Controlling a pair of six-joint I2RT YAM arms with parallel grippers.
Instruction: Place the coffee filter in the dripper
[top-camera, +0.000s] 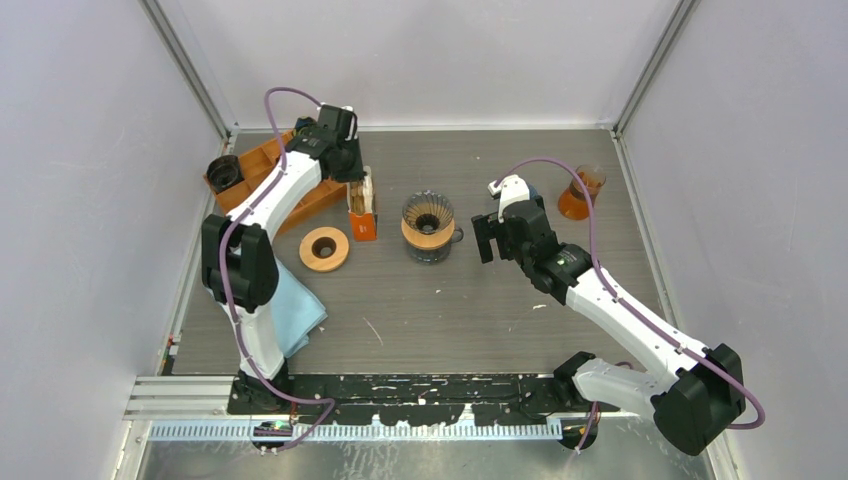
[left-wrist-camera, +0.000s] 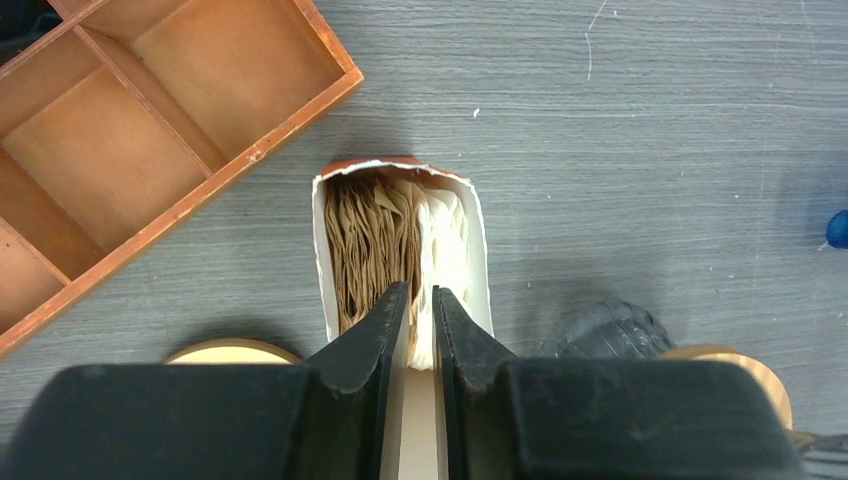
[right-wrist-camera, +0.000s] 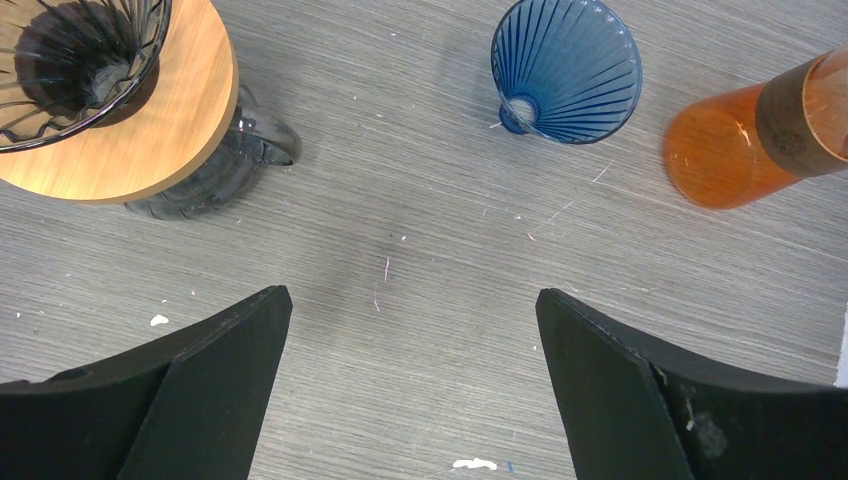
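Brown paper filters (left-wrist-camera: 370, 240) and white filters (left-wrist-camera: 447, 245) stand upright side by side in an orange-and-white box (top-camera: 363, 226). My left gripper is over the box, its two fingers a small gap apart. Whether any paper lies between the tips is hard to make out; no filter is lifted clear. The dark ribbed glass dripper (top-camera: 428, 206) sits in a wooden collar (right-wrist-camera: 195, 130) on a glass server (top-camera: 428, 255) in mid-table, empty. My right gripper stands open above bare table, right of the dripper.
A compartmented wooden tray (left-wrist-camera: 245, 155) lies beside the filter box. A wooden ring (top-camera: 324, 250) and blue cloth (top-camera: 298, 312) are on the left. A blue dripper (right-wrist-camera: 570, 70) and an amber glass vessel (right-wrist-camera: 735, 135) stand on the right. The front middle is clear.
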